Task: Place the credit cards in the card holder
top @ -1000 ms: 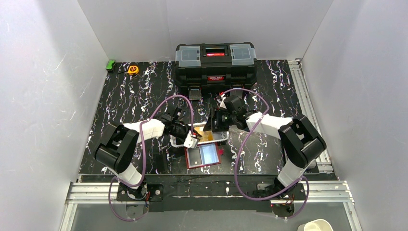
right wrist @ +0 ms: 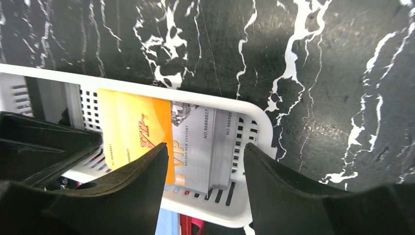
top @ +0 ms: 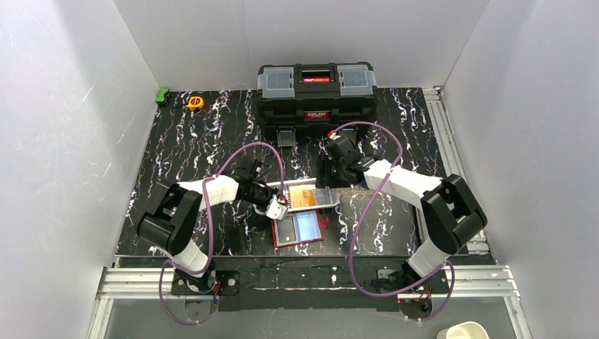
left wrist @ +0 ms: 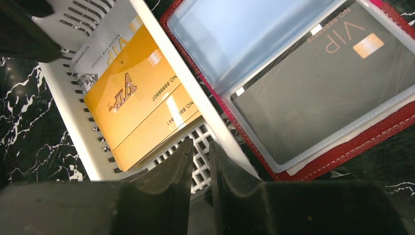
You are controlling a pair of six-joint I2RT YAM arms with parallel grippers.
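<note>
A white slotted basket (top: pixel 335 200) holds gold VIP cards (left wrist: pixel 132 98), silver cards (right wrist: pixel 193 147) and darker grey cards (right wrist: pixel 224 152). Along its near side lies the red-edged card holder (top: pixel 299 244). One of its pockets contains a grey VIP card (left wrist: pixel 337 83); the other shows a pale blue panel (left wrist: pixel 254 34). My left gripper is slightly open over the basket's left part, with bare grid visible through the narrow gap. My right gripper is partly open above the silver and grey cards, holding nothing.
A black toolbox (top: pixel 316 99) stands at the back. An orange tape measure (top: pixel 195 103) and a green object (top: pixel 162 95) lie at the back left. To the right of the basket, the marble surface is clear.
My right gripper has moved to the right, exposing more of the cards. The basket has shifted slightly right. My left gripper has barely moved, and the card holder stays put.
</note>
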